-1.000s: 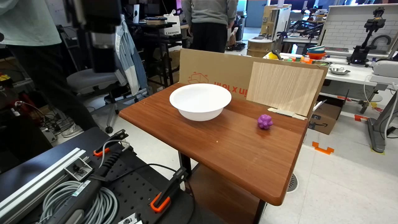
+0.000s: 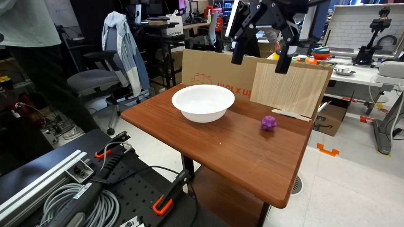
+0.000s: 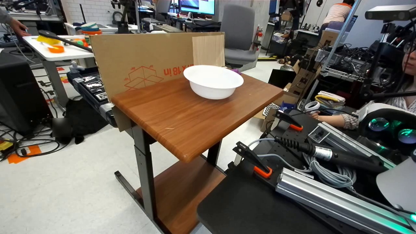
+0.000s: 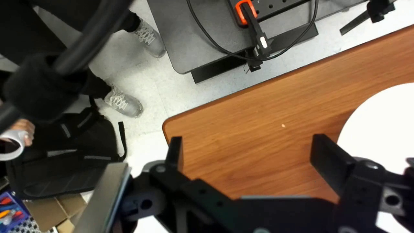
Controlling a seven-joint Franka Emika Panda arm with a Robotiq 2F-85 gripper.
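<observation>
A white bowl (image 2: 203, 104) stands upright on the brown wooden table (image 2: 242, 159), toward its left in exterior view 1. To the right of it lies a small knobbly purple object (image 2: 268, 123). In exterior view 2 the bowl (image 3: 213, 82) hides most of the purple object (image 3: 236, 71). My gripper (image 2: 261, 67) hangs well above the table, fingers wide apart and nothing between them. The wrist view has the open gripper over bare wood, with part of the bowl (image 4: 382, 124) behind its right finger. The purple object does not show there.
Along the table's back stands a cardboard panel (image 2: 217, 72) with a pale wood-grain board (image 2: 289, 89) against it. A black bench (image 2: 144, 196) with clamps and cables sits in front. The table's front right part is clear.
My gripper has moved from the upper left to the upper right in exterior view 1, now above the purple object's side of the table. The bowl and the purple object have stayed put.
</observation>
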